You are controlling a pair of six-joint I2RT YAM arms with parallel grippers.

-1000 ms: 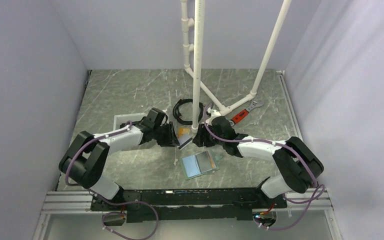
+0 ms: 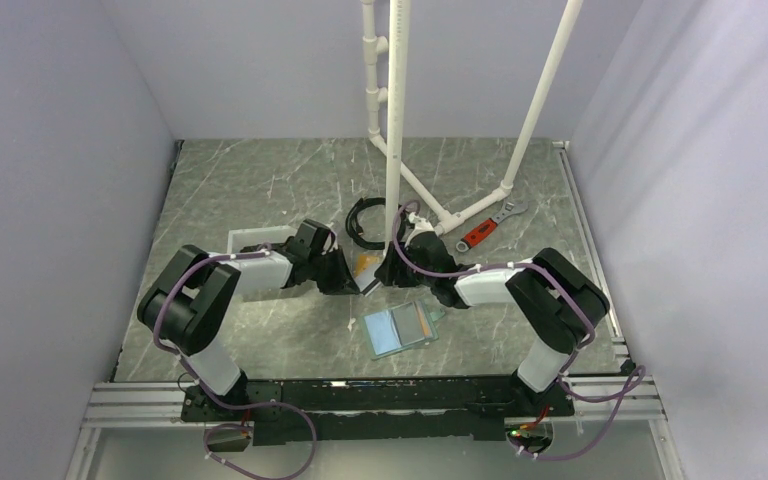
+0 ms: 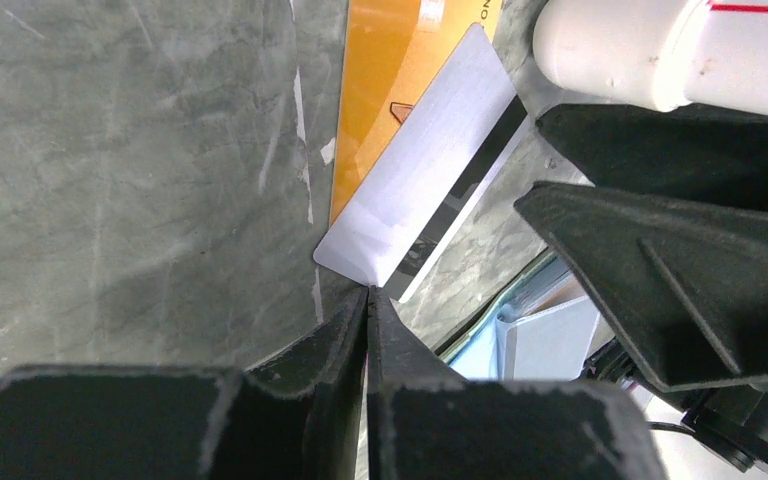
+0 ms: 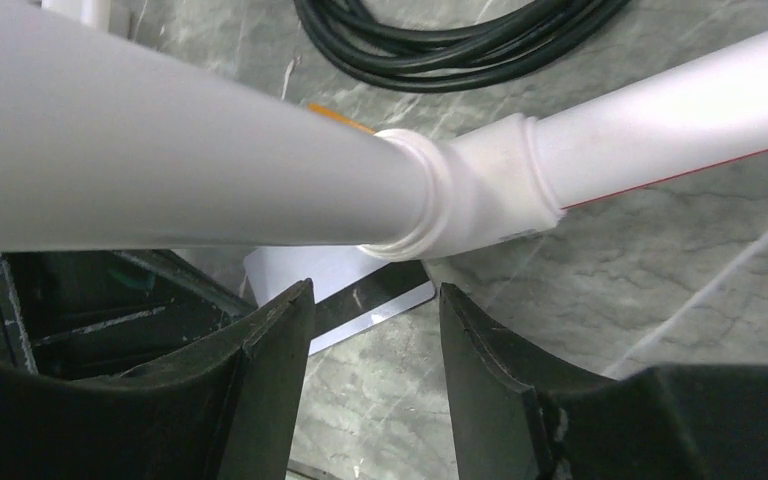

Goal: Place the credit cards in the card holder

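Observation:
The white card with a dark stripe (image 3: pixel 422 165) lies slantwise over an orange card (image 3: pixel 375 95). My left gripper is shut on the white card's near corner. From the opposite side, my right gripper stands open, its fingers around the card's striped end, as the right wrist view has it; contact cannot be made out. Part of the white card (image 4: pixel 305 270) there is hidden behind a pipe and one of the right gripper's own fingers. Open on the table in front lies the card holder (image 2: pixel 383 332), its left half light blue.
A white pipe (image 4: pixel 495 185) comes down right beside the cards and the right gripper. Behind are a coiled black cable (image 2: pixel 353 222) and a red-handled wrench (image 2: pixel 480 234). A white tray (image 2: pixel 243 236) is partly under the left arm. The front left table is clear.
My right gripper has moved left, closer to the white card. The left gripper has shifted slightly right and toward the front, onto the card's corner.

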